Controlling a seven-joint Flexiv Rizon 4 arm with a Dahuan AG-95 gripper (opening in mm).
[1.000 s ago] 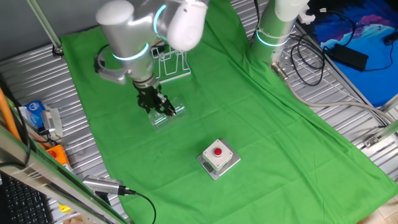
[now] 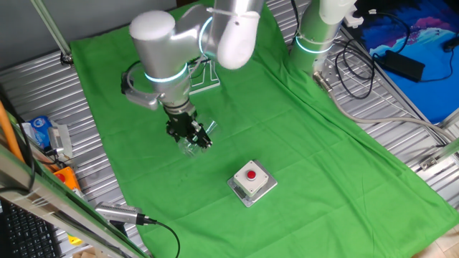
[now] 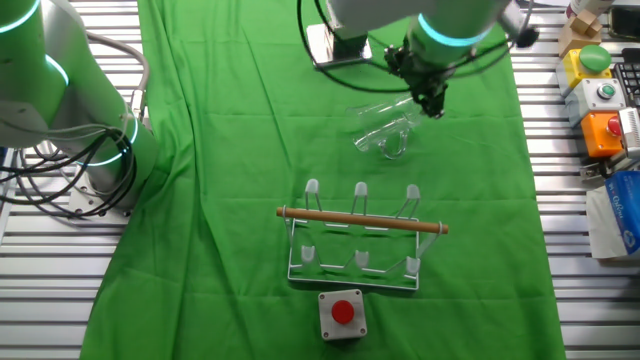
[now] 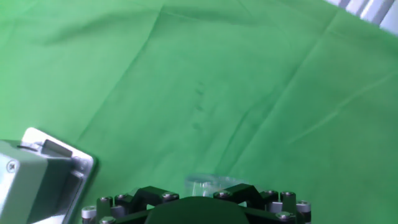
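Note:
A clear glass mug (image 3: 385, 135) lies on its side on the green cloth, its handle (image 3: 396, 146) toward the rack in the second exterior view. My gripper (image 2: 201, 140) points down right at the mug, overlapping it in the first exterior view. In the second, the gripper (image 3: 432, 104) appears by the mug's far end. Along the bottom of the wrist view, the black fingers (image 4: 155, 195) stand on either side of a gap, and a bit of clear glass (image 4: 210, 184) shows beyond them. Whether they touch the mug or have closed is unclear.
A white wire rack (image 3: 355, 283) with a wooden bar (image 3: 362, 218) stands near a red-button box (image 3: 343, 315). Another red-button box (image 2: 252, 179) sits on a metal plate, in open cloth. Button boxes (image 3: 597, 95) line the table's side.
Over the last second my gripper has moved toward the lower right in the first exterior view, away from the rack.

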